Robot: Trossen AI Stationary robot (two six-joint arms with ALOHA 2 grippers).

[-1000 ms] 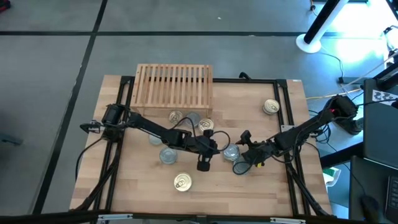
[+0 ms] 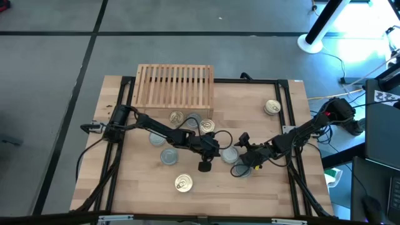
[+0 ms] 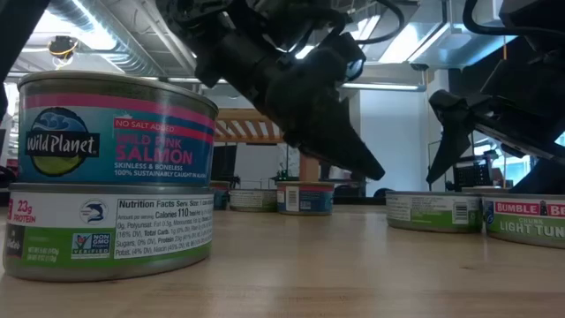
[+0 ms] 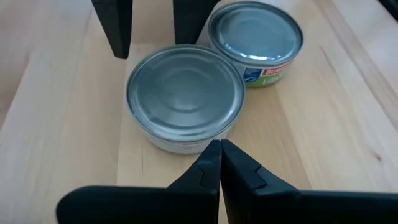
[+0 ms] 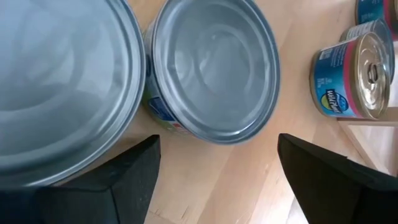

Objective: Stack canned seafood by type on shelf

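Note:
Two silver-topped tuna cans stand flat and close together: the nearer one (image 4: 185, 93) and a second one (image 4: 255, 34), which shows a red and green label. In the right wrist view they appear as the right can (image 5: 217, 68) and the left can (image 5: 62, 74). My right gripper is open at the near edge of the right can, its fingers apart and gripping nothing. My left gripper is shut with its tips together, empty, just beside the nearer can. The wooden slatted shelf (image 2: 172, 86) stands at the back left.
A salmon can (image 3: 124, 132) sits on another can (image 3: 106, 231) in the low view. Several cans stand before the shelf, among them a gold-topped can (image 2: 207, 126). A stack of two cans is at the front (image 2: 184, 182), and a gold-topped can is at the back right (image 2: 272, 107). The front right wood is clear.
My left gripper has shifted slightly, still shut.

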